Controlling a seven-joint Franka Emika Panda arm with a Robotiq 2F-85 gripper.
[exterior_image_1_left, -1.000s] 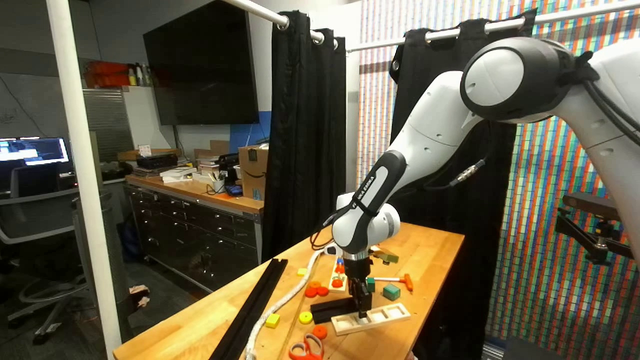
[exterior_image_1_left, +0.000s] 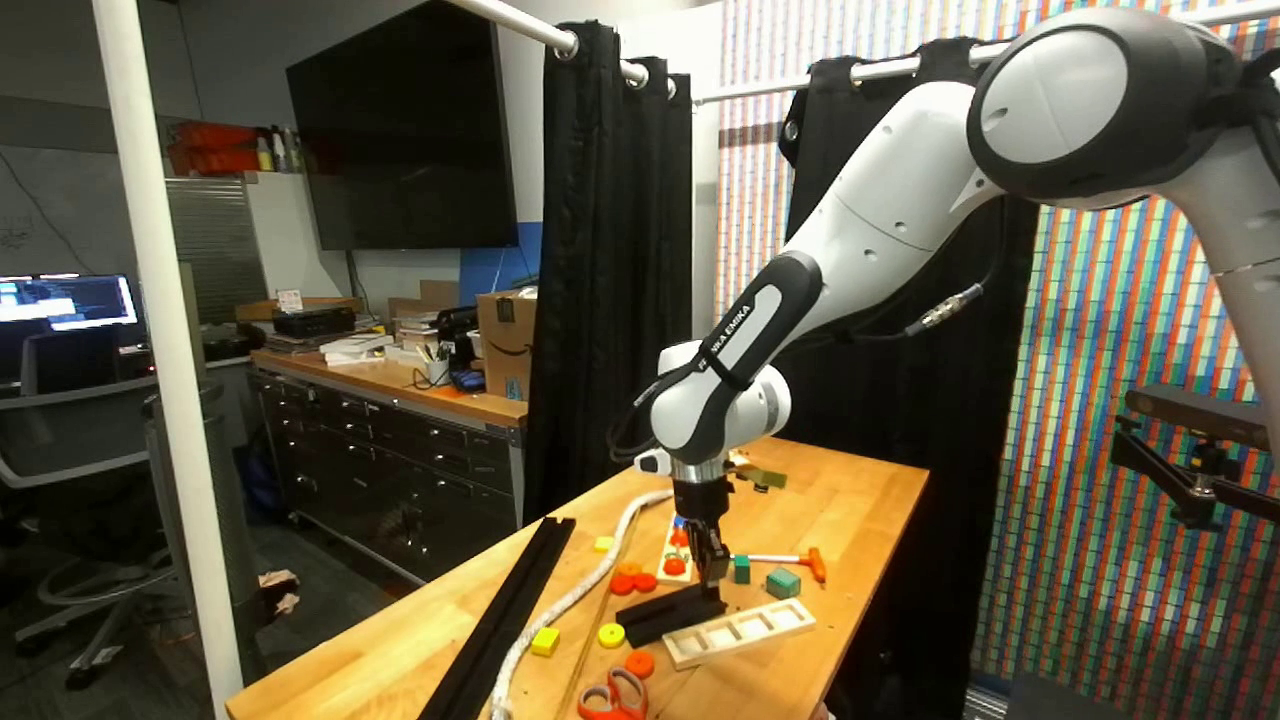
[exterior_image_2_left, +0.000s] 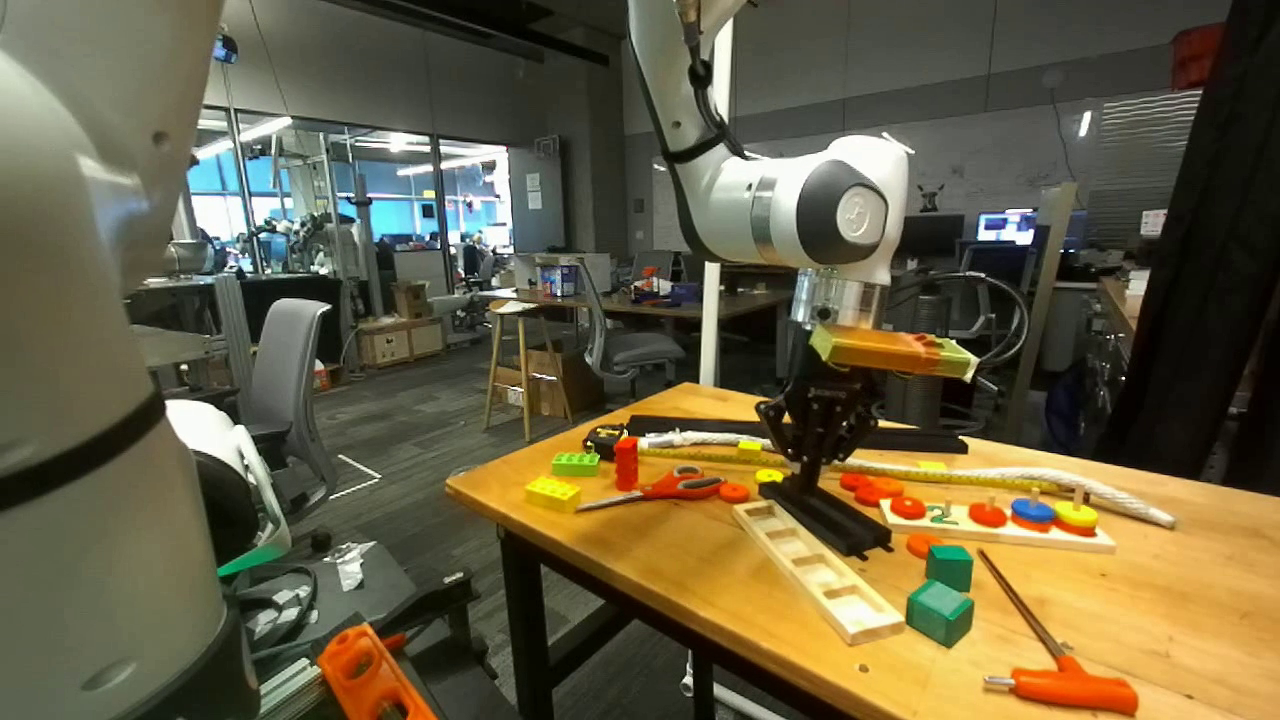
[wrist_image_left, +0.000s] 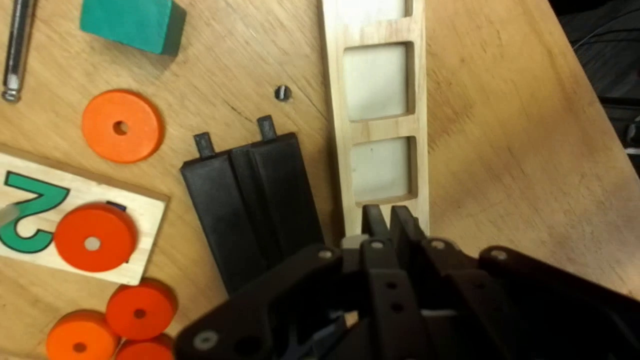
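Observation:
My gripper points down, its fingers close together with a narrow gap and nothing visible between them. In the wrist view the fingertips overlap the near end of a pale wooden tray (wrist_image_left: 384, 128) with square compartments; those in view are empty. Left of them lies a black grooved block (wrist_image_left: 279, 192) with two small prongs, partly hidden by the gripper. From the side, the gripper (exterior_image_2_left: 807, 478) stands over or just beside this block (exterior_image_2_left: 840, 524), behind the wooden tray (exterior_image_2_left: 798, 558). Whether the tips touch anything cannot be told.
Green blocks (exterior_image_2_left: 941, 612), orange discs (wrist_image_left: 122, 126) and a numbered peg board (exterior_image_2_left: 1008, 528) lie around the tray. An orange-handled hex key (exterior_image_2_left: 1074, 688), scissors (exterior_image_2_left: 684, 484) and a white rope (exterior_image_2_left: 1020, 478) are also on the table. Bare wood borders the tray on its right in the wrist view.
In exterior view 1 my gripper has risen and moved slightly left, from over the wooden tray toward the black block. The tray's right end and the block have shifted slightly.

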